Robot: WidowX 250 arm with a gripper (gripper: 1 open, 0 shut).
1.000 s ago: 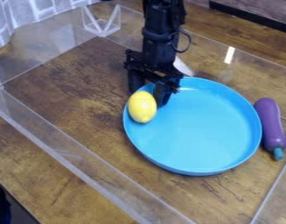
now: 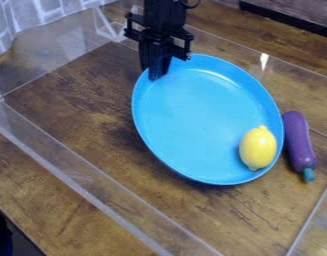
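A blue plate [image 2: 193,120] lies tilted toward the front, its upper left rim at my gripper [image 2: 160,64], which is shut at the back centre; whether the rim is between the fingers is hard to tell. A yellow egg-shaped toy [image 2: 257,148] rests on the right side of the plate. A purple eggplant [image 2: 298,145] lies just right of the plate.
The wooden table [image 2: 72,150] is bare to the left and front. Clear plastic walls run along the left and lower edges. The back right of the table is open.
My gripper moved up and left, and the plate shifted left with it. The yellow toy went from the plate's left side to its right side.
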